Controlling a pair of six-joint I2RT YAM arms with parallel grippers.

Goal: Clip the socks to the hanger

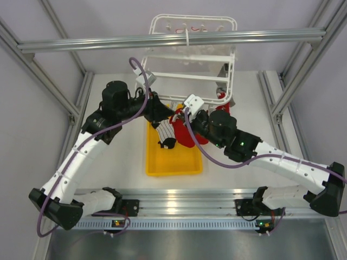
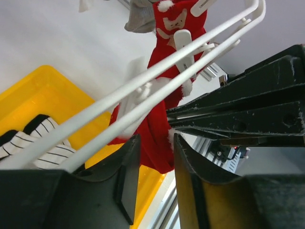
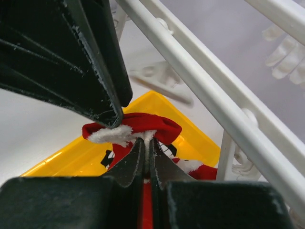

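Note:
A red sock with white fluffy trim (image 3: pixel 109 136) is pinched at its edge by my right gripper, which is shut on it. My left gripper is partly open; in the left wrist view the red sock (image 2: pixel 155 136) shows behind the gap between its fingers, and I see nothing held. In the right wrist view, a dark left finger (image 3: pixel 112 102) is close above the sock's edge. The white hanger (image 1: pixel 190 76) hangs over both grippers. A blurred white clip (image 3: pixel 164 81) on it is near the sock, not visibly gripping it.
Below, a yellow tray (image 1: pixel 173 169) holds a black-and-white striped sock (image 1: pixel 166 134). Another red sock with a bear pattern (image 2: pixel 177 24) hangs at clips on the hanger's right side, near a grey one (image 2: pixel 141 18). The two grippers are very close together under the hanger's front bar.

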